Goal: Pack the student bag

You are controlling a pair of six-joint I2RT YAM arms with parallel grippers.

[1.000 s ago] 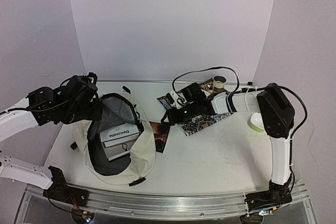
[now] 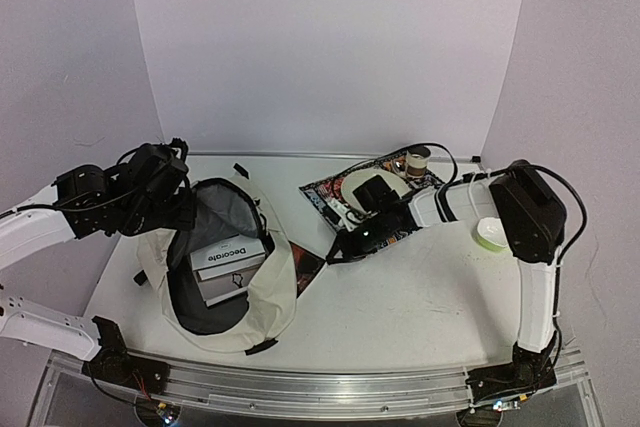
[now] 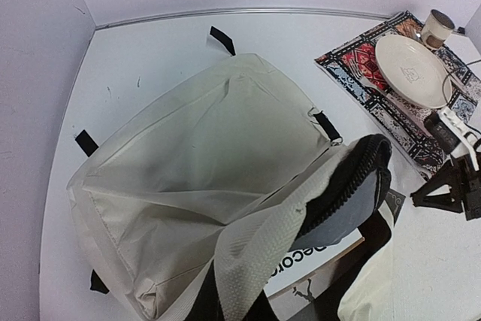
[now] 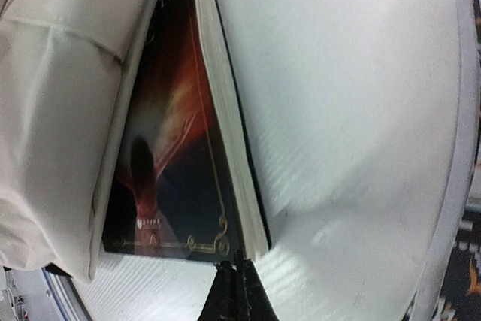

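The cream bag [image 2: 270, 297] lies with its mouth open on the left of the table, a white "Decorate" box [image 2: 228, 258] inside. My left gripper is shut on the bag's rim, fabric running between its fingers. Beside the bag's right side lies a dark book [image 4: 169, 178] with a red-orange cover, its left edge against or partly under the cream cloth. At the book's near right corner is my right gripper, its fingertips together at the edge. No part of the book clearly shows between them.
A patterned placemat [image 3: 361, 73] carries a plate [image 3: 409, 65] and a cup [image 3: 437, 29] at the back; the right arm passes over it. A green-white bowl [image 2: 490, 234] stands at the far right. The front middle of the table is clear.
The book has turned, its near corner swinging to the left. My right gripper has shifted slightly right and toward the front, staying by the book. The left arm and bag look unmoved.
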